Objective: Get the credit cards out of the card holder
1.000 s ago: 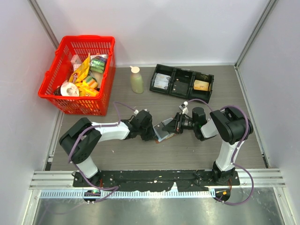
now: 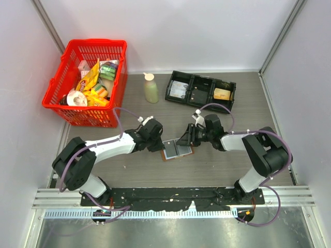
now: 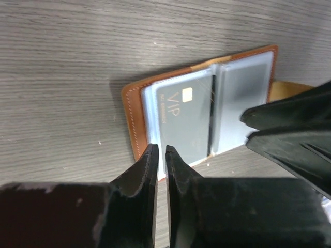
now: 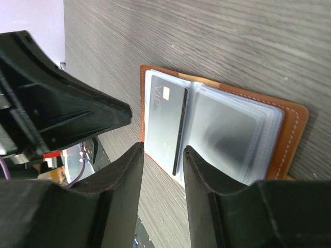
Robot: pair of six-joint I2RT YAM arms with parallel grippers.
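Note:
The brown card holder (image 2: 176,149) lies open on the table between the two grippers, with clear pockets on both halves. A grey VIP card (image 3: 184,116) sits in one half, also seen as the grey card (image 4: 164,124). My left gripper is just beside the holder's edge on that half, fingertips close together, with nothing visible between them. My right gripper is over the holder, fingertips a little apart, nothing visible between them; its dark body hangs above the other half in the left wrist view.
A red basket (image 2: 53,88) of packets stands at the back left, a pale bottle (image 2: 151,92) and a black three-compartment tray (image 2: 199,96) at the back. The table in front of the holder is clear.
Over the last second my left arm has drawn back to the left, the card holder has shifted slightly left, and my right arm's upper joint has moved outward to the right.

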